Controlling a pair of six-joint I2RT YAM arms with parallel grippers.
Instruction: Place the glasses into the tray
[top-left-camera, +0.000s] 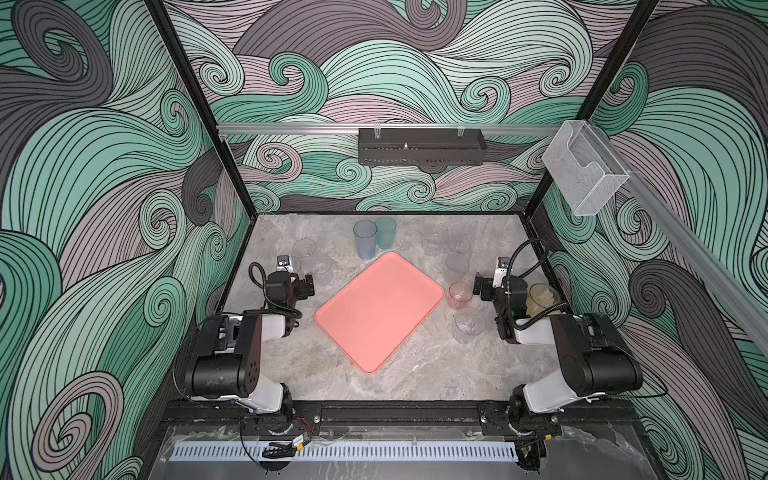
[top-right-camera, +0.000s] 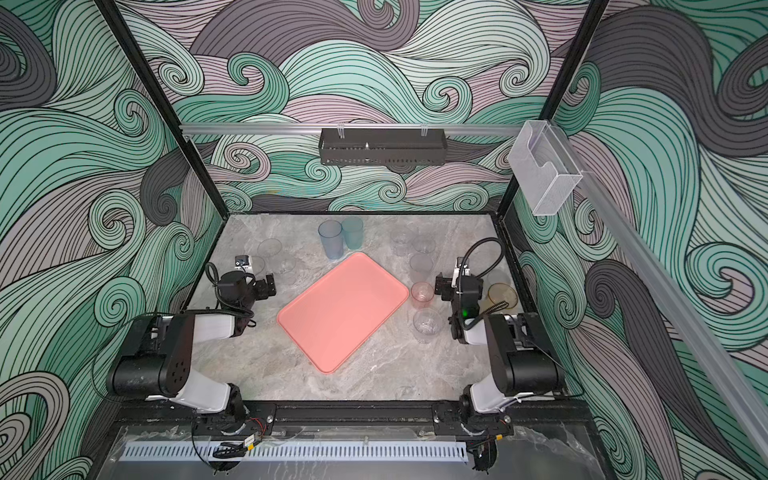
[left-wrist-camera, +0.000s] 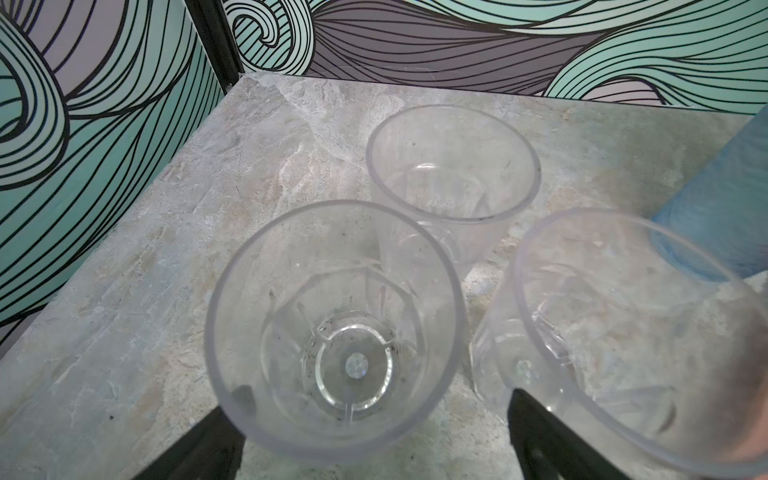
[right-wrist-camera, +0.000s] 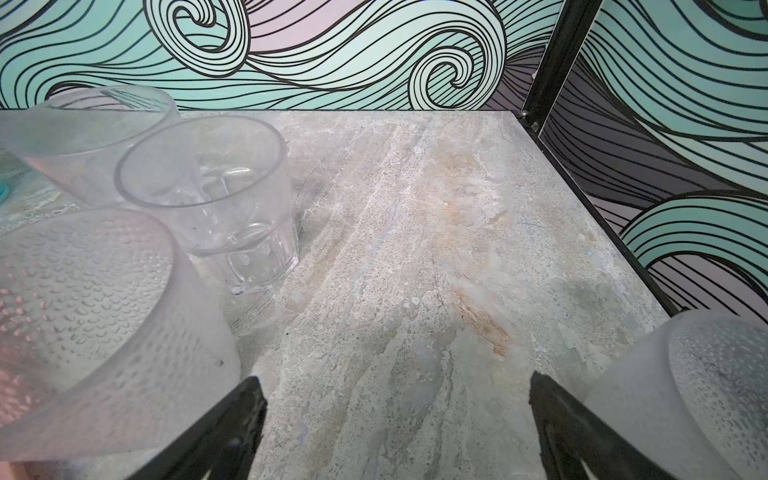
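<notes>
A pink tray (top-left-camera: 378, 312) lies empty mid-table. My left gripper is open just in front of a clear glass (left-wrist-camera: 336, 336), with two more clear glasses (left-wrist-camera: 452, 160) nearby. My right gripper is open over bare table, between frosted glasses (right-wrist-camera: 120, 344) on either side, with clear glasses (right-wrist-camera: 208, 200) farther back. Blue (top-left-camera: 365, 240) and teal (top-left-camera: 386, 232) glasses stand behind the tray. Right of it stand a red glass (top-left-camera: 459, 295) and a clear one (top-left-camera: 468, 326); an amber glass (top-left-camera: 543, 297) is beside the right arm.
The front of the table (top-left-camera: 416, 376) is mostly clear, as is the back right corner. Walls border the back and sides. A white mesh holder (top-left-camera: 584, 168) and a black rack (top-left-camera: 421, 145) hang on rails above the table.
</notes>
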